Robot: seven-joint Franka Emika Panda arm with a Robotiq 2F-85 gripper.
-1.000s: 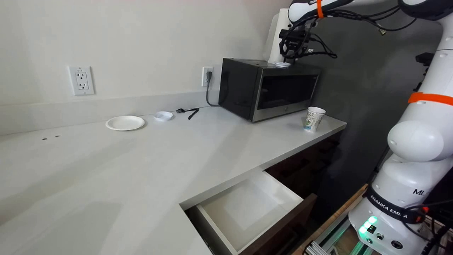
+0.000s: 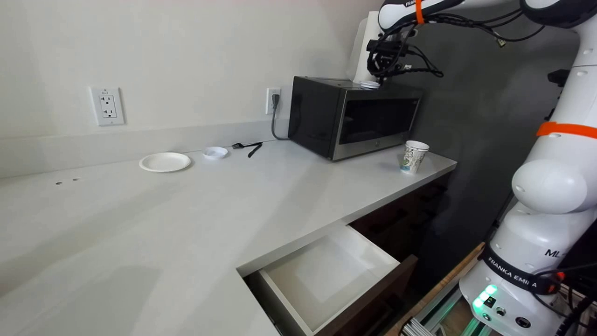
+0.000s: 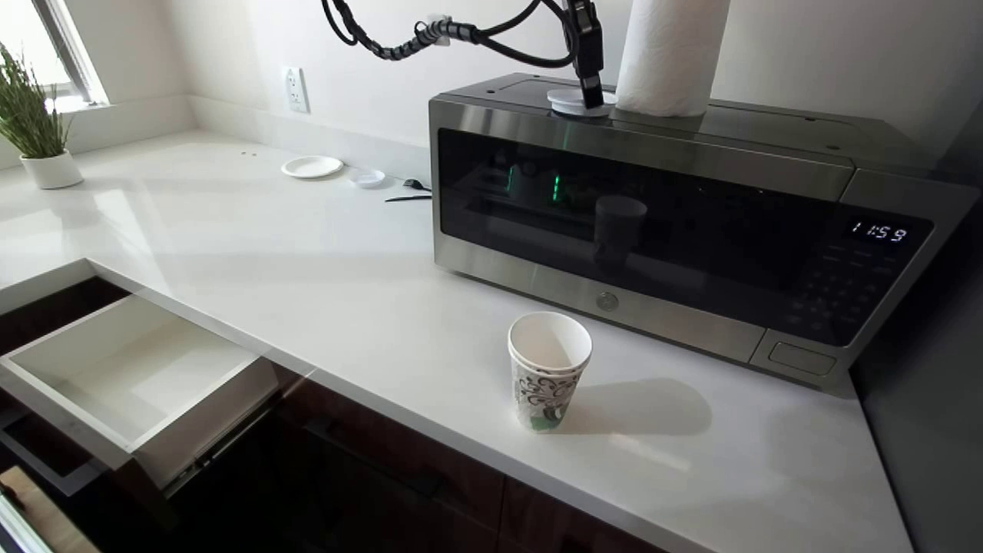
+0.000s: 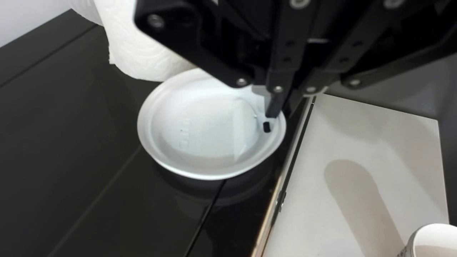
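A round white plastic lid (image 4: 210, 124) with a small dark slot is on top of the microwave, at its front edge. My gripper is shut on the lid's right rim, with one finger inside the rim and the other outside. In the second exterior view the lid (image 3: 569, 103) shows beneath the dark fingers (image 3: 591, 87). The first exterior view shows the lid (image 2: 369, 85) only as a thin white disc under the wrist. Whether it touches the microwave top is hard to tell.
A paper towel roll (image 3: 673, 55) stands close behind the lid on the microwave (image 3: 645, 249). Below, a patterned paper cup (image 3: 548, 378) stands on the counter. A plate (image 2: 165, 162), a small lid (image 2: 215, 152) and black cutlery (image 2: 246, 145) lie by the wall; an empty drawer (image 2: 330, 280) hangs open.
The lid has shifted slightly in the first exterior view.
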